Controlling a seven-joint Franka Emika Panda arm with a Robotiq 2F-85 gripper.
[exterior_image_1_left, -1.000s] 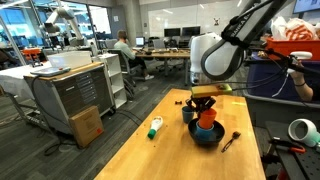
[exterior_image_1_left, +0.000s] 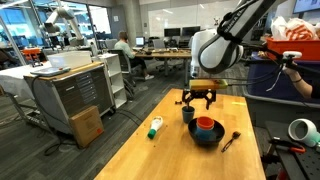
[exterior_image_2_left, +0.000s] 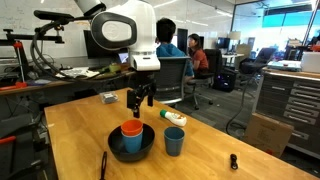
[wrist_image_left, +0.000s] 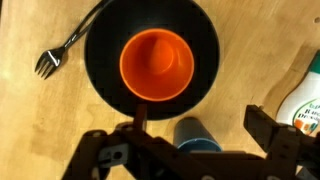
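A black bowl (exterior_image_2_left: 118, 152) holds a blue cup (exterior_image_2_left: 132, 143), and an orange-red cup (exterior_image_2_left: 132, 127) sits nested upright in the blue one. From overhead in the wrist view, the orange-red cup (wrist_image_left: 157, 64) looks empty and hides the blue cup. My gripper (exterior_image_2_left: 141, 102) hangs a little above the cups, its fingers spread and nothing between them. In exterior view 1 the gripper (exterior_image_1_left: 200, 102) is just above the orange-red cup (exterior_image_1_left: 205, 123), apart from it.
A grey-blue cup (exterior_image_2_left: 174, 140) stands beside the bowl. A white bottle with a green end (exterior_image_2_left: 172, 116) lies farther off. A fork (wrist_image_left: 58, 55) rests near the bowl, and a small black object (exterior_image_2_left: 233, 161) is on the otherwise clear table end.
One second ago the orange-red cup stood higher, at my gripper. It has come down into the blue cup, and the gripper is now open and raised clear of it.
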